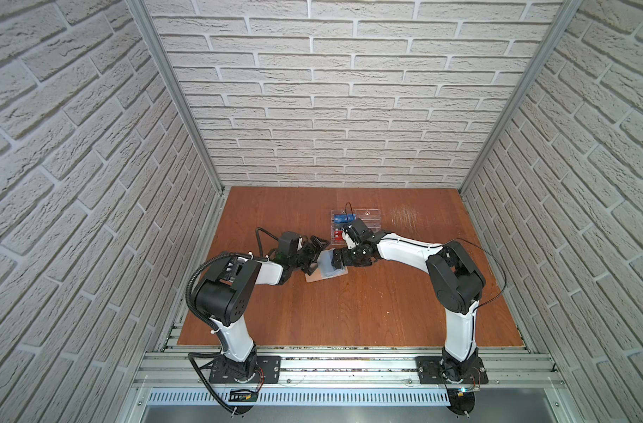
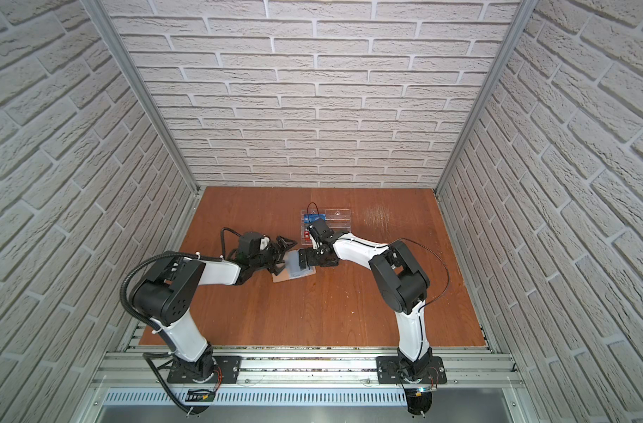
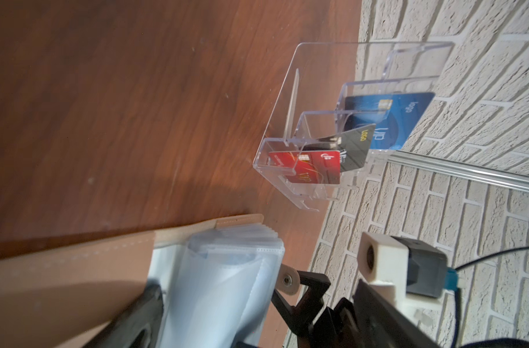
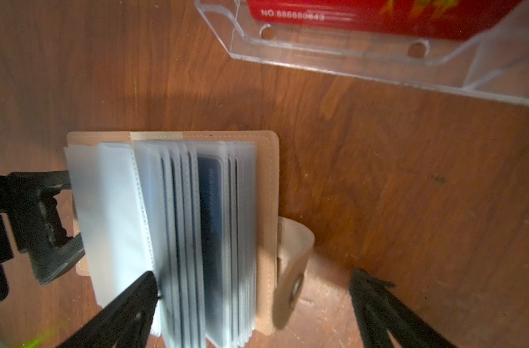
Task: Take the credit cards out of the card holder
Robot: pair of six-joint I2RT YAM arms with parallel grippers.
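The tan card holder [image 4: 267,174] lies open on the table, its clear plastic sleeves [image 4: 183,232] fanned out; a dark blue card [image 4: 212,203] shows inside one of them. In the right wrist view my right gripper is wide open over the holder, one finger above the sleeves and the other past the snap strap [image 4: 293,269]. My left gripper is open too, at the holder's left side, with sleeves [image 3: 218,278] in the space between its fingers. Whether any finger touches a sleeve, I cannot tell.
Behind the holder stands a clear tiered rack [image 3: 299,124] with a red card [image 3: 310,167], a dark grey card [image 3: 354,148] and a blue card [image 3: 392,116] in it. Its front edge is close to my right gripper. The table's front [image 1: 342,317] is bare.
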